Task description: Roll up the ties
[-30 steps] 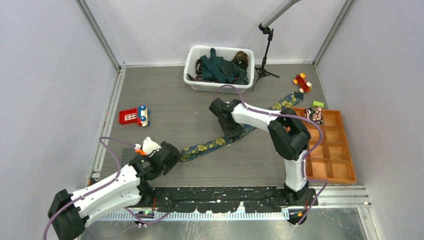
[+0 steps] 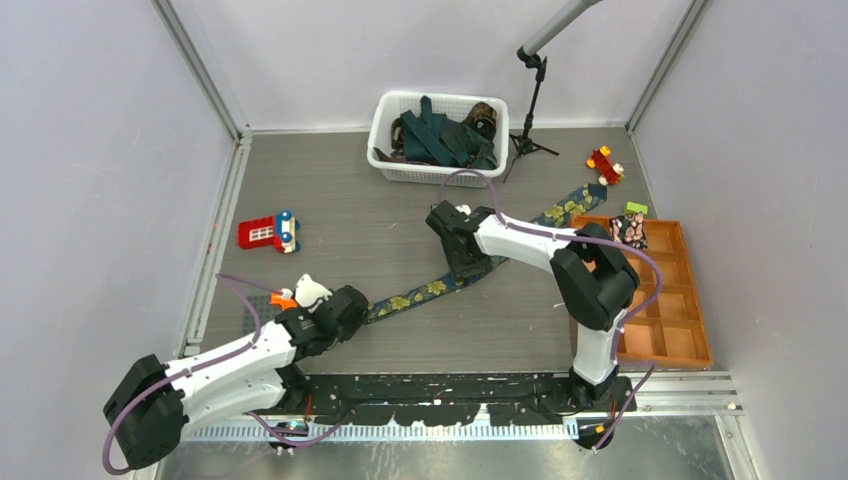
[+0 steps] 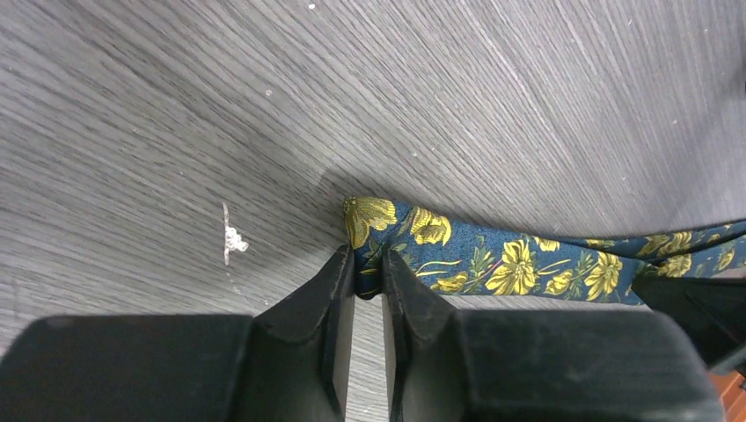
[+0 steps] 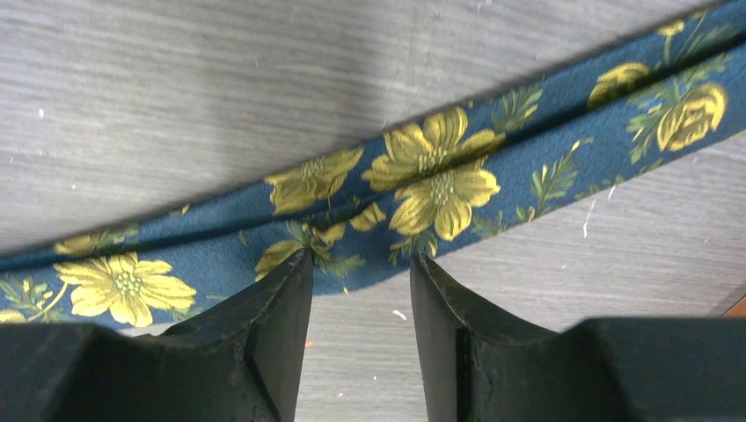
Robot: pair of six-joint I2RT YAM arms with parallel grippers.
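Observation:
A long navy tie with yellow flowers [image 2: 424, 293] runs diagonally over the table from the lower left to the upper right. Its near end [image 3: 365, 224] lies between the narrowly parted fingertips of my left gripper, which are low at the table. In the right wrist view, two overlapping lengths of the tie [image 4: 449, 202] run side by side. Over that middle stretch, my right gripper is wide open, with the tie's lower edge passing beneath its tips. In the top view, the arms hide both sets of fingertips.
A white basket [image 2: 430, 174] of ties stands at the back. On the right is an orange compartment tray [image 2: 675, 300] with a dark floral roll [image 2: 630, 230] in a corner. A red toy [image 2: 265, 232] sits to the left; another toy [image 2: 606, 165] is at the back right.
My left arm has shifted slightly right along the tie's near end, and its gripper covers more of that end. The right arm has moved a little to the right.

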